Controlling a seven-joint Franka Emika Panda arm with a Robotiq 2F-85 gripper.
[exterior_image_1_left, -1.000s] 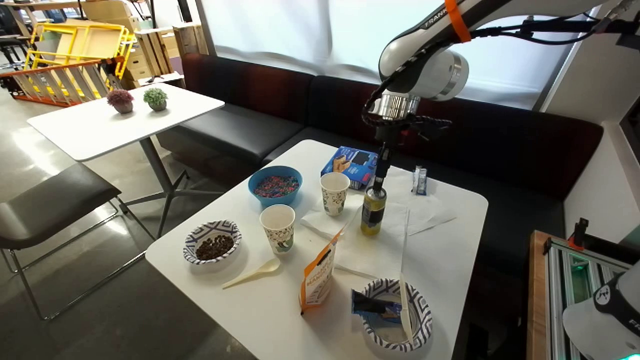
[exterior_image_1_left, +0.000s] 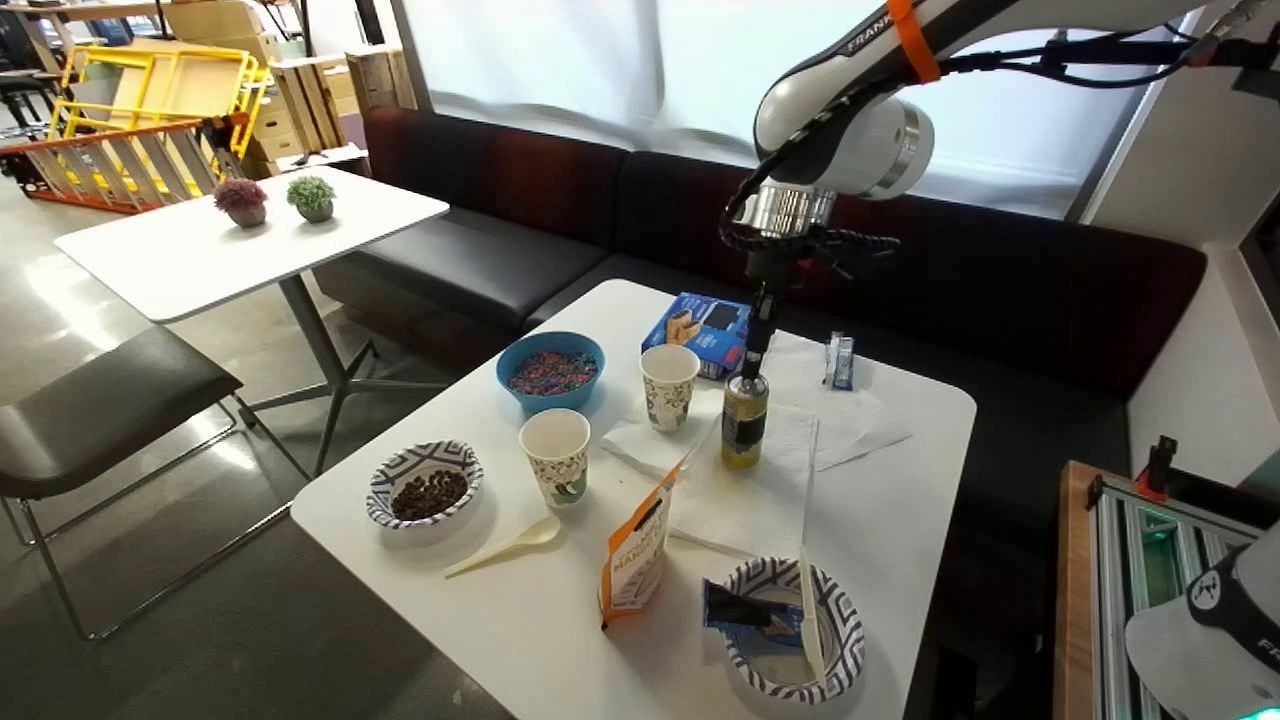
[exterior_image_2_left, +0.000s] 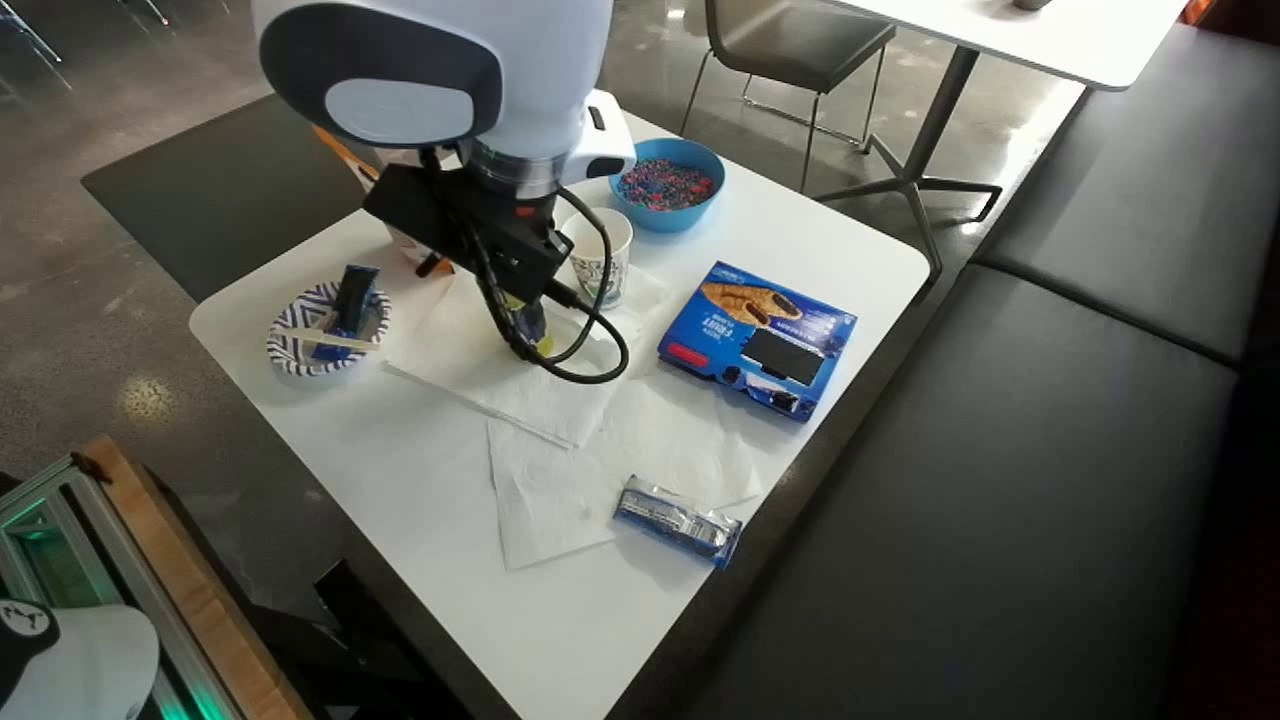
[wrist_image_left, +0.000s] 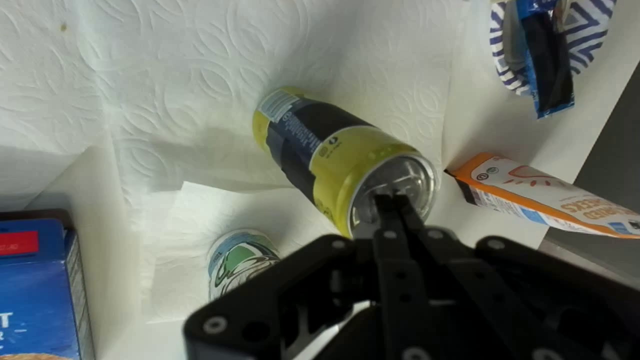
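Observation:
A yellow can with a dark label (exterior_image_1_left: 744, 426) stands on white paper towels (exterior_image_1_left: 768, 504), near the middle of the table. The fingertips of my gripper (exterior_image_1_left: 752, 364) are down at its lid. Seen from the wrist, the gripper is shut, its fingertips close together over the can's top (wrist_image_left: 384, 186). Whether they touch the lid or its tab is hard to tell, and nothing shows between them. In exterior view 2 the arm hides most of the can (exterior_image_2_left: 528, 322).
Two paper cups (exterior_image_1_left: 668, 390) and an orange-white pouch (exterior_image_1_left: 638, 552) stand close to the can. A blue box (exterior_image_1_left: 702, 330), a blue bowl (exterior_image_1_left: 513, 374), two patterned bowls (exterior_image_1_left: 852, 636) and a plastic spoon (exterior_image_1_left: 504, 546) lie around. The table's right front is taken up by a patterned bowl with a blue wrapper in it.
The can's top and my gripper have shifted slightly left in exterior view 1. The can, leaning a little to the right before, now stands closer to upright. Other things are unmoved.

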